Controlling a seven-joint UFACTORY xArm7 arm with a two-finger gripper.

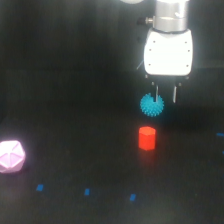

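Note:
My gripper (165, 97) points downward in the upper right of the camera view, its white body above two thin dark fingers. The fingers stand apart, with nothing seen between them. A spiky blue ball (152, 105) lies on the dark surface, just below and left of the fingers; the left fingertip appears near its top edge. I cannot tell whether they touch. Below the ball is a red block (147, 138), clear of the gripper. At the left edge sits a pink and white faceted ball (11, 156).
Small blue marks (87, 191) are spread over the dark table (75, 140), a few along the front and one at the right edge. Much of the middle and left of the table is bare.

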